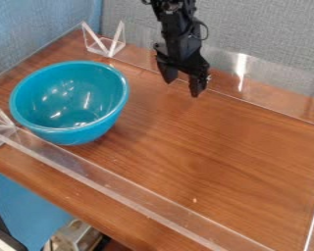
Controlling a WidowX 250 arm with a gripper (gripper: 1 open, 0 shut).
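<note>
My black gripper [186, 76] hangs from the top centre, over the back of the wooden table [212, 176], near the clear rear barrier. Its dark fingers point down; whether they are open or shut is hard to tell, and I see no object at them. A large turquoise bowl [70, 102] sits on the left of the table, well to the left and front of the gripper.
Clear plastic walls edge the table, with white brackets [103, 44] at the back left and at the left side. The middle and right of the table are bare. Grey and blue padded walls stand behind.
</note>
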